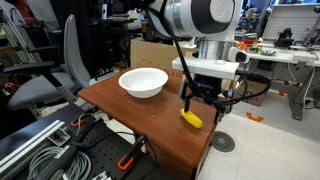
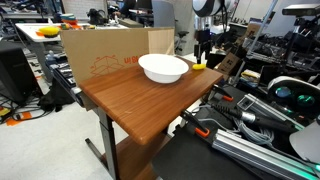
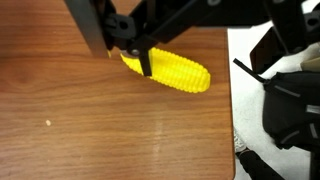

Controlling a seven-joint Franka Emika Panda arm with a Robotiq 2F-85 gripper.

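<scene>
A yellow corn-shaped piece [image 1: 192,119] lies on the brown wooden table [image 1: 150,112], close to its right end. Just above and beside it is my gripper [image 1: 203,112], pointing down with its fingers apart. From the wrist, the knobbly corn [image 3: 180,71] lies slantwise, and one dark finger [image 3: 135,35] covers part of its left end. No grip on it shows. In the second exterior view the corn [image 2: 199,67] rests near the far end of the table, under the arm.
A white bowl [image 1: 143,82] sits on the table, left of the corn. A cardboard box [image 2: 105,52] stands along the back edge. Bare tabletop lies between bowl and corn. Cables and a black rail [image 2: 255,150] flank the front side.
</scene>
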